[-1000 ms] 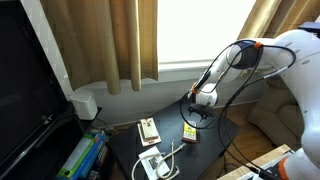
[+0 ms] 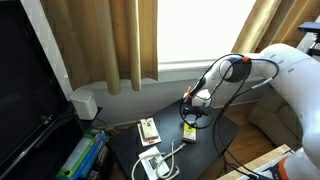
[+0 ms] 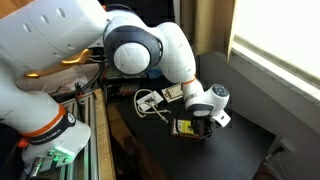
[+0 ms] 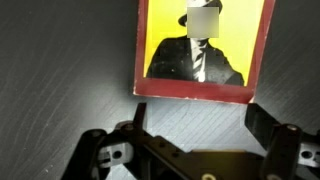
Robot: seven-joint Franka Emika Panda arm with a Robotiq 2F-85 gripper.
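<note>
A flat red-bordered item (image 4: 155, 88) with a yellow cover picturing a man in a dark suit and hat lies on the dark table; I cannot tell if it is a book or a box. Its yellow face also shows in exterior view 1 as the yellow item (image 2: 189, 133), and in exterior view 2 as the yellow item (image 3: 184, 127), partly behind the hand. My gripper stands open, its fingers spread on both sides of the item's near edge, with nothing held. How high the fingertips are above the table is hard to tell.
A white-and-red book (image 2: 148, 131) lies left of the yellow item. White cables and a power strip (image 2: 155, 164) rest close in front of it. Bare table (image 3: 235, 145) extends on the window side, toward the wall.
My gripper has shifted left and somewhat lower, coming closer over the yellow item. The item and the other things on the table look unmoved.
</note>
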